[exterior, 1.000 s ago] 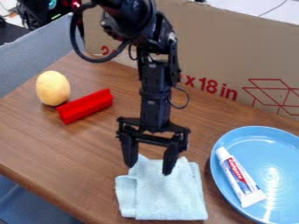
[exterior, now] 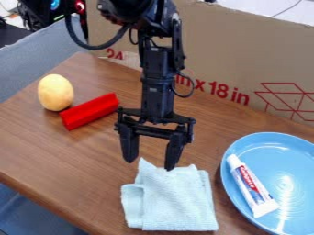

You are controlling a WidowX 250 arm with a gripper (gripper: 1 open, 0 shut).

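My black gripper (exterior: 150,154) hangs open over the wooden table, just above the back edge of a folded pale blue cloth (exterior: 170,202), with nothing visible between its fingers. The cloth lies at the front middle, its upper corner raised a little. To the right, a toothpaste tube (exterior: 252,186) lies in a blue plate (exterior: 285,161).
A red bar (exterior: 88,111) and a yellow potato-like object (exterior: 55,92) lie at the back left. A cardboard panel (exterior: 245,64) stands along the back. Bare table (exterior: 61,165) is free at the left.
The gripper has risen and moved slightly back and left, away from the cloth. The cloth, plate and other objects look unchanged.
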